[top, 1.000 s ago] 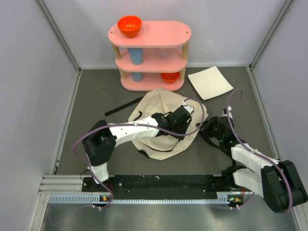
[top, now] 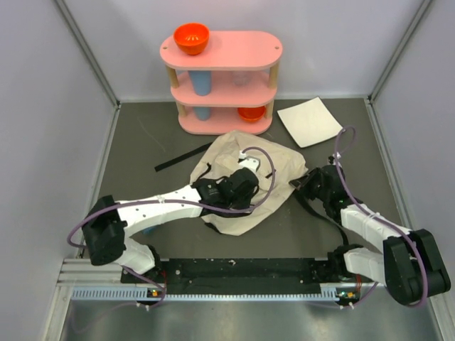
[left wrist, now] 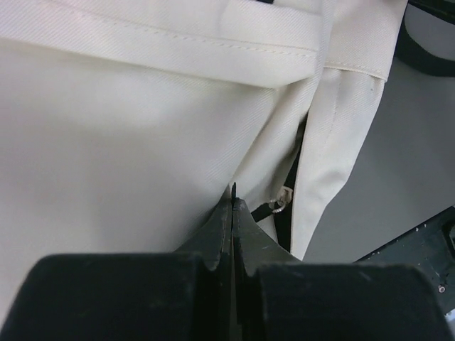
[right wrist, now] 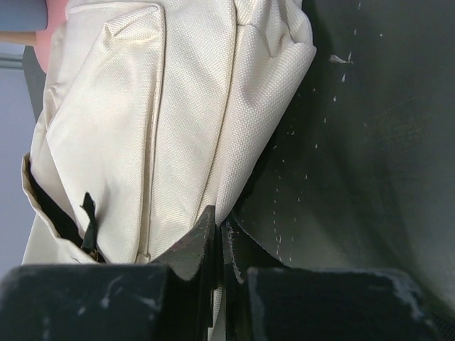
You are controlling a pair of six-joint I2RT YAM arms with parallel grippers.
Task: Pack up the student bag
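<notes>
The cream cloth bag [top: 234, 145] lies flat and creased across the mat. Over its middle, my left gripper is shut, fingertips against the cloth. A metal zip slider [left wrist: 282, 199] with a black pull [left wrist: 263, 211] reaches the right-hand fingertip; whether the pull is pinched does not show. My right gripper is shut on the bag's right edge, cloth visible beyond and between its fingers. Left of it, in the right wrist view, a dark gap [right wrist: 55, 213] stands open in the bag beside another black pull [right wrist: 90, 227].
A pink shelf [top: 227, 121] with orange bowls [top: 192, 38] and blue cups [top: 200, 82] stands at the back. A white sheet [top: 310, 121] lies to its right. Black straps [top: 183, 156] stretch out from the bag. Bare mat [top: 142, 135] shows at the left.
My left gripper has moved leftward and a little toward the front, over the bag. My right gripper has stayed at the bag's right edge, its arm shifting only slightly.
</notes>
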